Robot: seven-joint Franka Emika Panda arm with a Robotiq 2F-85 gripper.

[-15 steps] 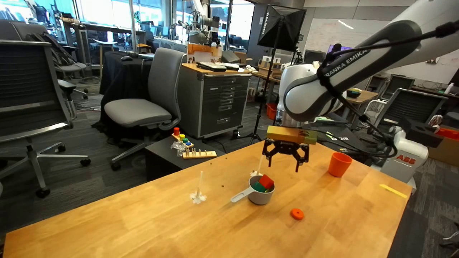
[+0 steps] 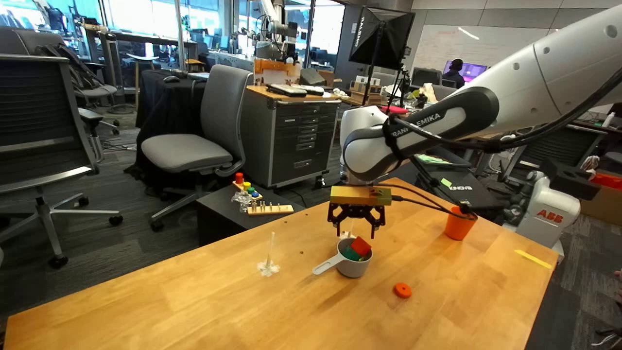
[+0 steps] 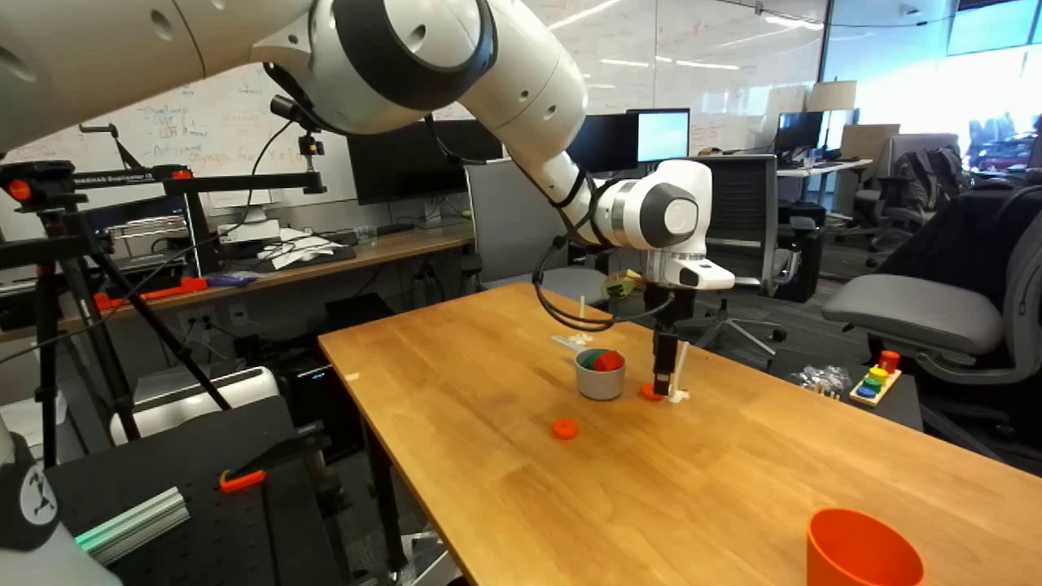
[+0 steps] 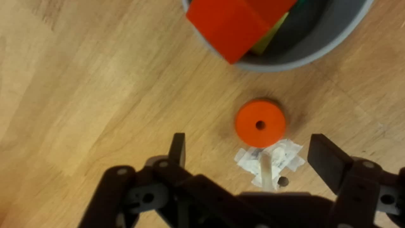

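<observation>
My gripper (image 2: 354, 232) stands open above the table, behind the grey measuring cup (image 2: 352, 267). In the wrist view an orange disc (image 4: 260, 123) with a small hole lies flat between the cup and a pale upright peg (image 4: 266, 171). The peg is stuck down with whitish tape (image 4: 283, 155), and both show in the gap between my fingers, with nothing gripped. A red block (image 4: 233, 28), a green block (image 2: 350, 253) and something yellow (image 4: 268, 36) sit in the cup. A second orange disc (image 2: 402, 290) lies on the bare table near the cup.
Another taped peg (image 2: 270, 252) rises from the table beyond the cup's handle (image 2: 328, 265). An orange cup (image 2: 458, 224) stands apart from these things. Free room lies across the near part of the table (image 2: 192, 309).
In exterior view 1 my gripper has moved left and slightly down, to behind the measuring cup. It was open before too. The cup, blocks and nearer disc have stayed put.
</observation>
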